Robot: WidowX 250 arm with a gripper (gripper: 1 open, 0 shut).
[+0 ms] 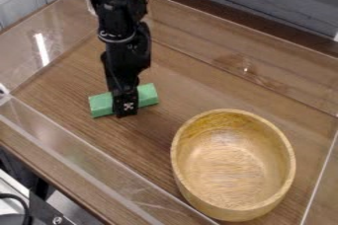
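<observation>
A flat green block [144, 95] lies on the wooden table at left of centre. My black gripper [125, 102] is down over the block, its fingers open and apparently straddling or touching it; the exact contact is hard to tell. A large tan round bowl [231, 165] stands at the lower right, apart from the block.
The wooden table [224, 51] is bare behind and to the right of the block. Raised edges run along the back and left. A dark cable [11, 198] lies at the lower left corner.
</observation>
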